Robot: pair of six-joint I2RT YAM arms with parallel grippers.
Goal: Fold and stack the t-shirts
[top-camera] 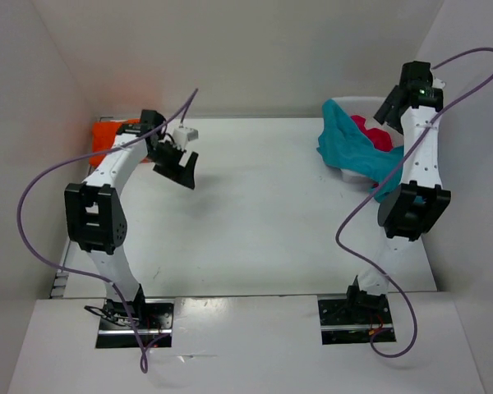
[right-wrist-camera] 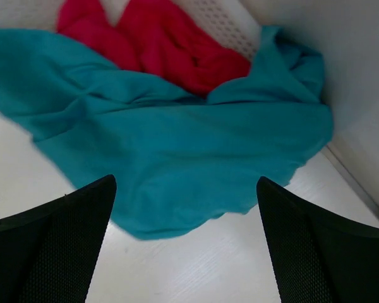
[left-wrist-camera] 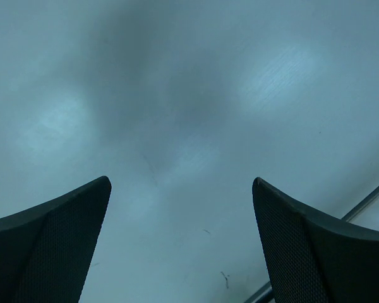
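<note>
A folded orange shirt (top-camera: 103,138) lies at the back left of the table, partly behind my left arm. My left gripper (top-camera: 174,162) is open over bare tabletop to its right; in the left wrist view only white surface shows between the fingers. My right gripper (top-camera: 389,111) hangs open above a white basket (top-camera: 366,102) at the back right. A teal shirt (right-wrist-camera: 164,151) drapes over the basket and out onto the table, with red cloth (right-wrist-camera: 170,47) in the basket behind it. In the right wrist view the teal shirt lies below and beyond the open fingers.
The middle of the table (top-camera: 255,222) is clear. Walls stand close behind and at both sides, the right wall (right-wrist-camera: 360,95) right beside the teal shirt and basket.
</note>
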